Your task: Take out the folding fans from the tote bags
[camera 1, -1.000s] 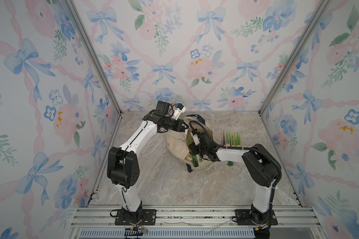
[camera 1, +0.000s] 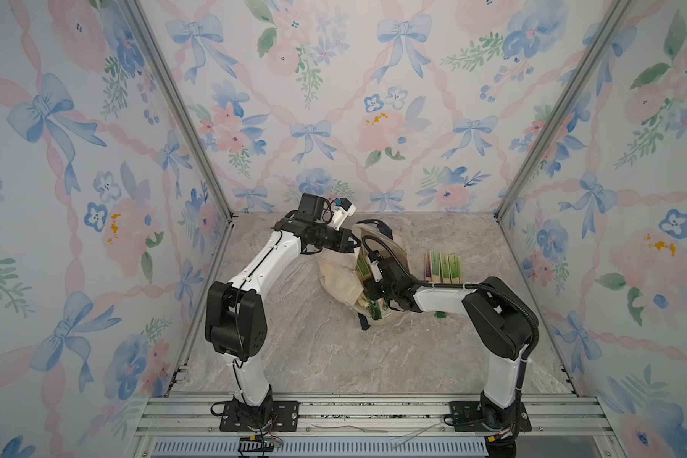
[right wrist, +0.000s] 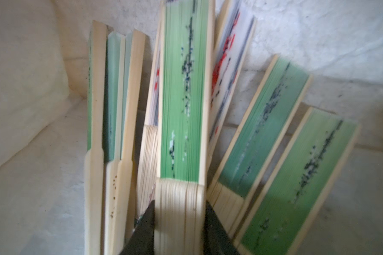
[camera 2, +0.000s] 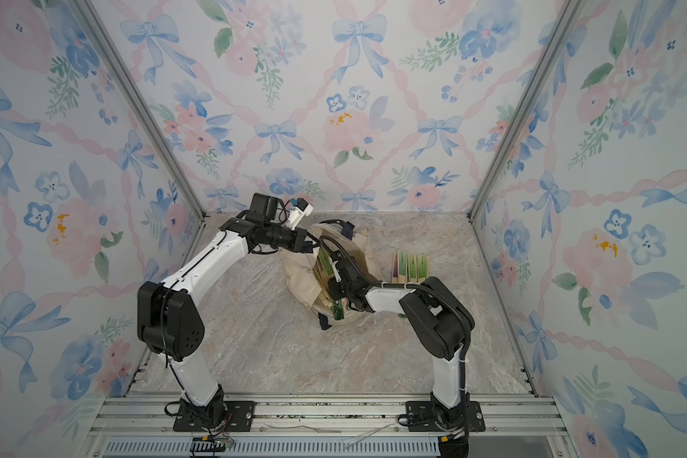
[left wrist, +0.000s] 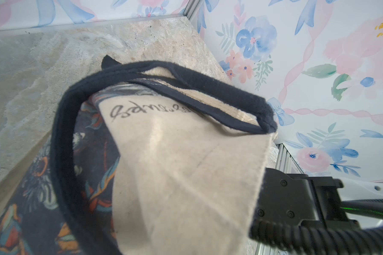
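The cream tote bag (camera 1: 337, 278) stands open in the middle of the floor, with a patterned outside and dark straps. My left gripper (camera 1: 352, 243) is at its rim, shut on the cloth; the left wrist view shows bag fabric (left wrist: 187, 182) but no fingers. Inside the bag, my right gripper has its fingers on either side of the pale handle of a green folding fan (right wrist: 183, 93). Whether they grip it is unclear. Around it stand more fans, among them two green ones (right wrist: 263, 127) on the right and wood-edged ones (right wrist: 97, 127) on the left.
A row of several green folding fans (camera 1: 445, 265) lies on the floor right of the bag, partly behind my right arm. The floor (camera 1: 313, 343) in front of the bag is clear. Patterned walls close in the back and sides.
My right gripper has shifted slightly within the bag, and the fans and green tassels by it have moved a little. The left arm has stayed still at the rim.
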